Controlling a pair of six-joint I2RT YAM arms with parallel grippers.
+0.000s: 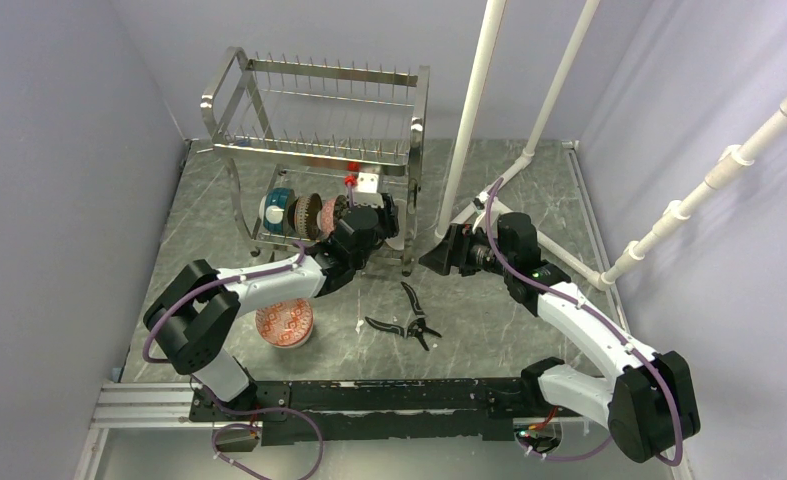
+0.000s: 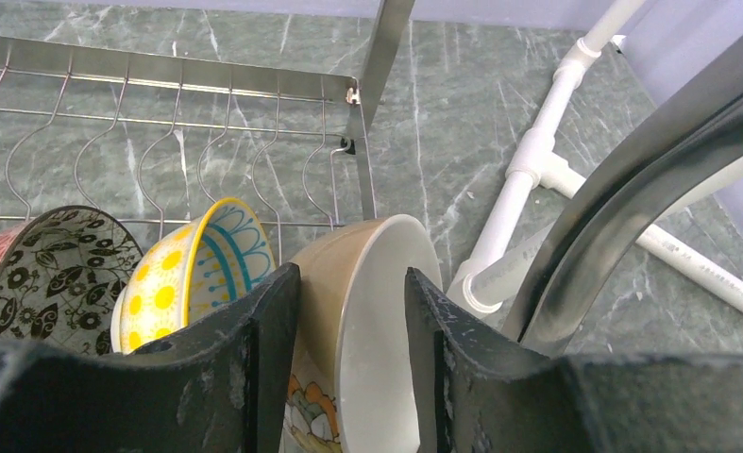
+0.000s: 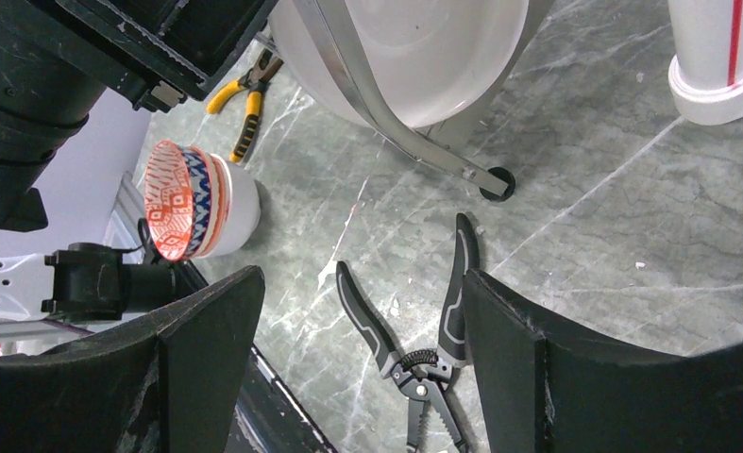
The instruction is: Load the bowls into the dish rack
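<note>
In the dish rack (image 1: pixel 319 72), bowls stand on edge on the lower tier: a teal one (image 1: pixel 278 205), a dark floral one (image 2: pixel 65 283), a yellow-patterned one (image 2: pixel 160 283) and a tan-and-white one (image 2: pixel 386 349) at the right end. My left gripper is open, its fingertips either side of that last bowl's rim. A stack of orange-patterned bowls (image 1: pixel 284 320) sits on the counter at front left, also in the right wrist view (image 3: pixel 197 203). My right gripper (image 1: pixel 444 250) stands open and empty right of the rack, above the counter.
Black-handled pliers (image 1: pixel 414 325) lie on the counter between the arms; yellow-handled pliers (image 3: pixel 249 113) show in the right wrist view. White pipes (image 1: pixel 469 90) rise at the right of the rack. The counter's front middle is mostly free.
</note>
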